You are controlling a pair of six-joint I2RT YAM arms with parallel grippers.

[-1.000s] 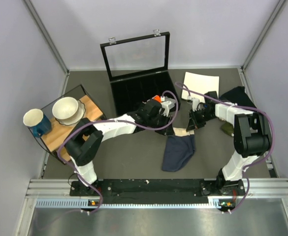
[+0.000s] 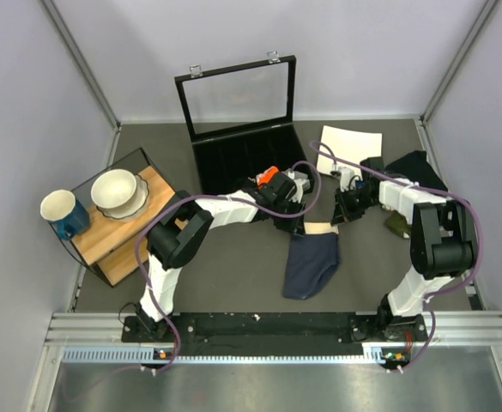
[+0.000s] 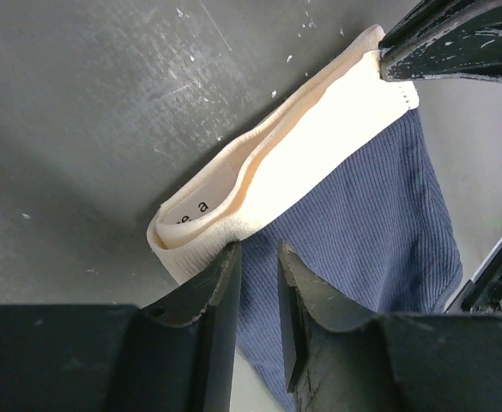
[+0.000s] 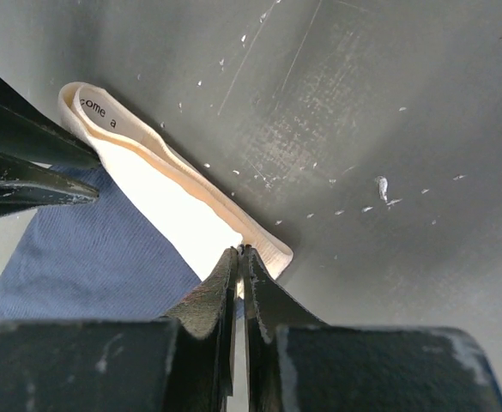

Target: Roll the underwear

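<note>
The navy underwear [image 2: 311, 266] lies on the grey table, its cream waistband [image 2: 320, 228] along the far edge, folded so the inner print peeks out. My left gripper [image 2: 298, 229] is at the waistband's left end; in the left wrist view its fingertips [image 3: 289, 266] sit part open, low over the band and navy fabric. My right gripper is shut at the band's right end, its tips touching the cream cloth; whether any cloth is between them is unclear.
An open black case [image 2: 220, 154] stands behind, a wooden shelf [image 2: 148, 206] with dishes at left, white sheets [image 2: 352, 137] at back right. Table in front of the left arm is clear.
The left arm's body has shifted toward the back and right, with its gripper staying near the waistband's left end. The right arm and underwear look almost unchanged.
</note>
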